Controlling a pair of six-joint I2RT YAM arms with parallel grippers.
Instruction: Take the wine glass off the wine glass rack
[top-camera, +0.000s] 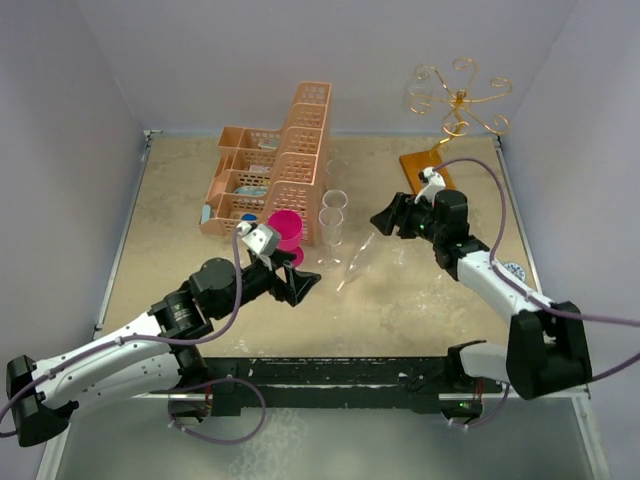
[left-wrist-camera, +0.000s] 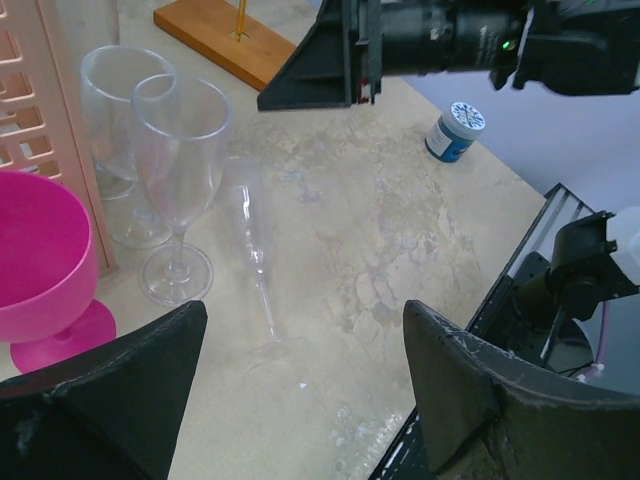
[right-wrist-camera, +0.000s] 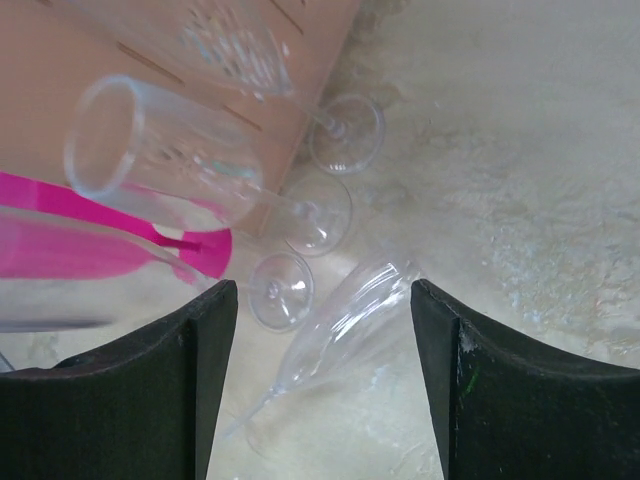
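Note:
A gold scroll rack (top-camera: 460, 100) on a wooden base (top-camera: 445, 178) stands at back right, with a clear glass (top-camera: 420, 92) on its upper left. Wine glasses (left-wrist-camera: 180, 150) stand beside a pink goblet (left-wrist-camera: 40, 255), and another glass (right-wrist-camera: 350, 310) lies on the table. My left gripper (top-camera: 300, 276) is low, in front of the pink goblet, fingers apart with nothing between them. My right gripper (top-camera: 390, 216) is open above the area just right of the standing glasses, empty.
A peach plastic crate (top-camera: 300, 150) stands back left of the glasses. A small blue-lidded jar (left-wrist-camera: 452, 135) is at the right edge. The front table is mostly clear.

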